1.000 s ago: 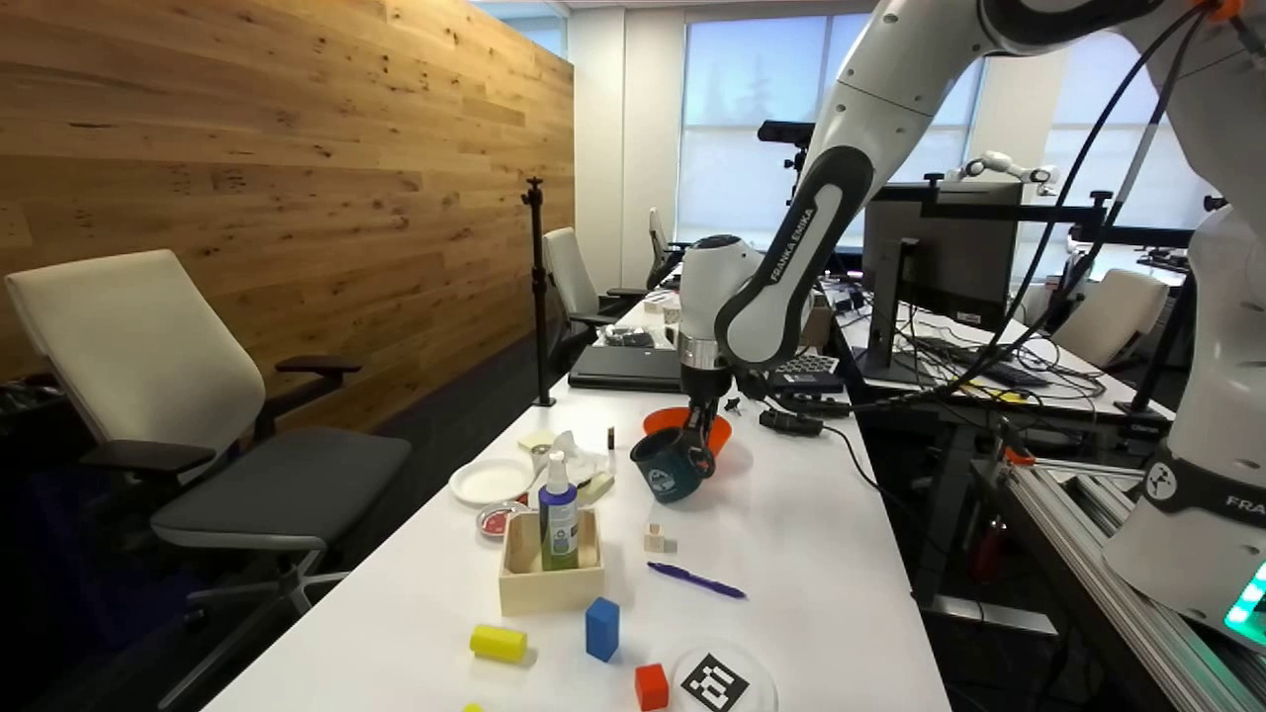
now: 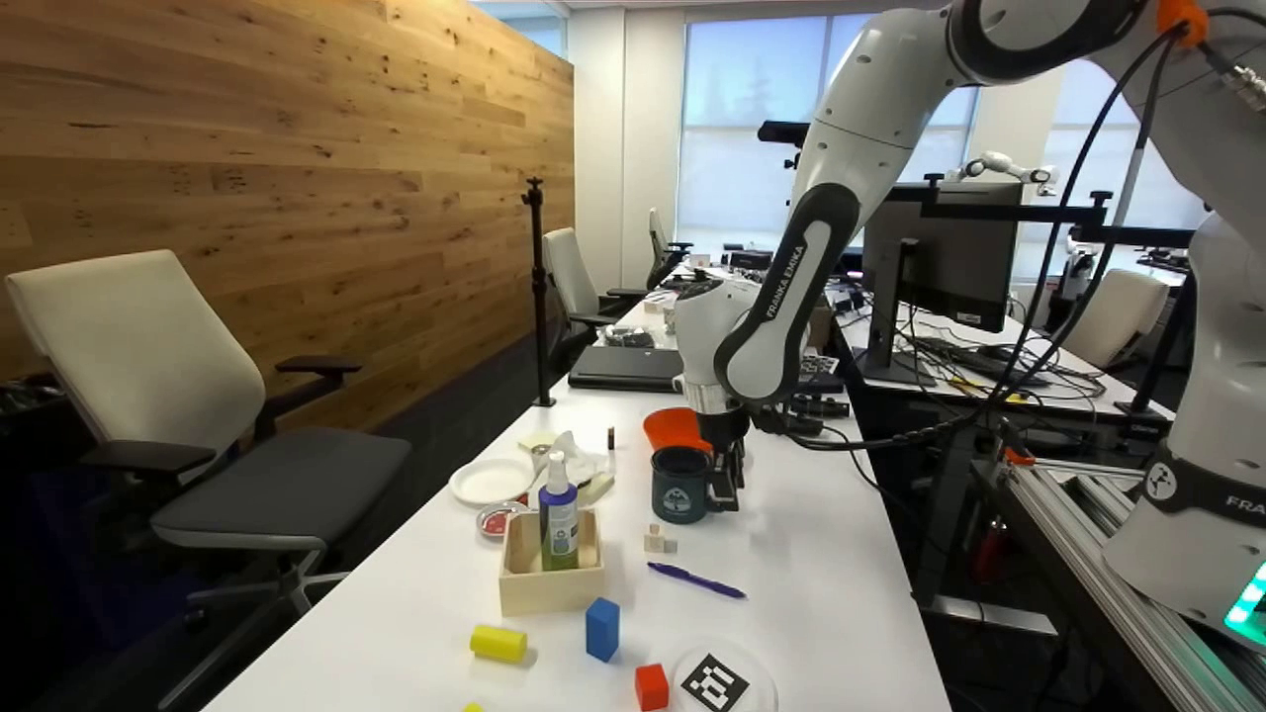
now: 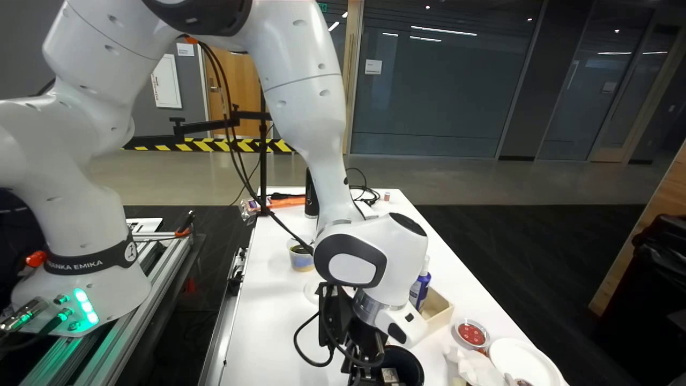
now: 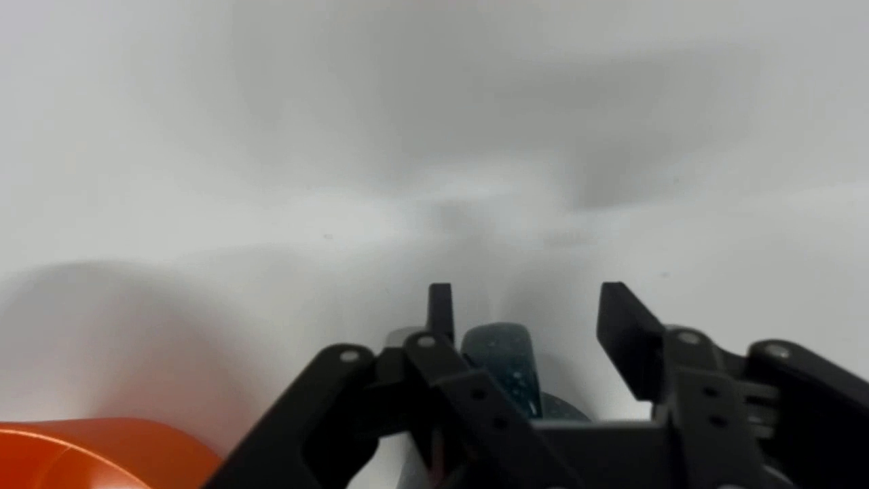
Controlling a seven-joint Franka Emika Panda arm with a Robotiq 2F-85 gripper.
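Note:
A dark teal mug [image 2: 678,489] with a pale print stands upright on the white table, its handle towards my gripper [image 2: 725,489]. From above, in the wrist view, the mug's handle [image 4: 498,358] lies between my gripper's [image 4: 529,314] two black fingers. The fingers stand apart, with a clear gap between the handle and the right-hand finger [image 4: 623,326]. In exterior view 2 the mug's dark opening [image 3: 406,368] shows beside the gripper, partly cut off by the frame. Most of the mug is hidden in the wrist view.
An orange bowl [image 2: 673,428] sits just behind the mug. A wooden box [image 2: 552,591] with a spray bottle [image 2: 559,522], a purple pen [image 2: 696,580], a blue block [image 2: 601,630] and a white plate [image 2: 492,481] share the table. Right of the gripper the tabletop is bare.
The mug was tilted and held in front of the orange bowl; now it is upright and nearer the camera. My gripper has come lower and its fingers now stand apart around the handle.

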